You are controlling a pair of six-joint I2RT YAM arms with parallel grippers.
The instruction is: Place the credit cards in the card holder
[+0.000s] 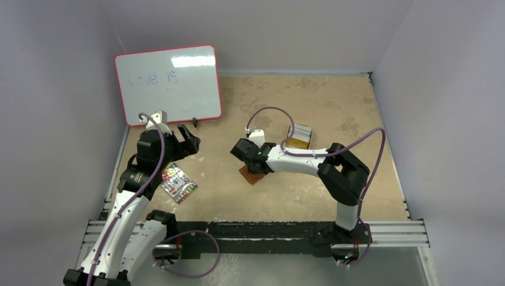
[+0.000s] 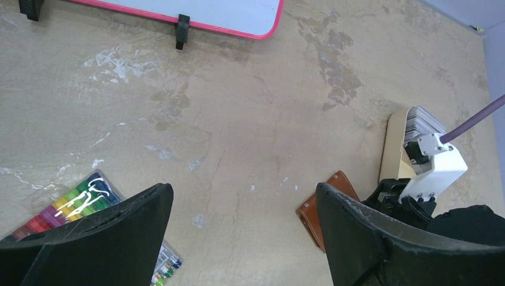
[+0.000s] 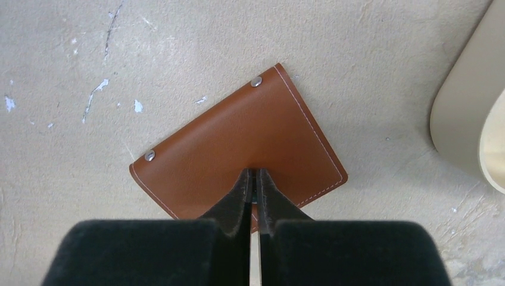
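The brown leather card holder (image 3: pixel 238 143) lies closed and flat on the table, its two-riveted edge toward the upper left in the right wrist view. Over its near part, my right gripper is shut, fingertips together and nothing held between them. The holder's snap tab is mostly hidden behind the fingers; only a glint of its stud shows. Several cards (image 1: pixel 302 131) stand in a beige box (image 1: pixel 297 143) to the right of the holder. My left gripper is wide open and empty, well to the left of the holder (image 2: pixel 307 219).
A pack of coloured markers (image 1: pixel 178 183) lies on the left, below the left gripper. At the back left stands a whiteboard (image 1: pixel 169 89). The right arm crosses in front of the card box. Bare table lies between the markers and the holder.
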